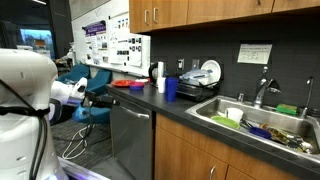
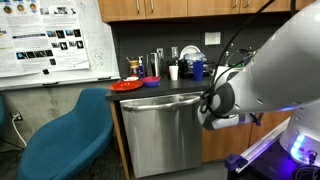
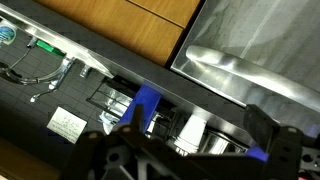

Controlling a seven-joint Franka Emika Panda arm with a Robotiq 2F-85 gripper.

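Note:
My gripper is open, its two dark fingers [image 3: 262, 128] wide apart at the lower edge of the wrist view. Nothing is held between them. A stainless dishwasher [image 2: 158, 138] stands under the counter, its front closed, with a long bar handle [image 3: 250, 72] across the top. In exterior view 2, the white arm [image 2: 225, 110] reaches in from the right, and the gripper end is close to the right part of the dishwasher's top edge. Whether it touches the handle cannot be told. From exterior view 1 the gripper [image 1: 97, 102] looks small and dark, left of the dishwasher.
On the dark counter [image 1: 205, 120] stand a blue container [image 1: 171, 88], a dish rack with plates [image 1: 208, 72] and red dishes [image 1: 124, 83]. A sink [image 1: 225, 105] holding several items lies to the right. A blue lounge chair [image 2: 72, 138] fills the floor left of the dishwasher.

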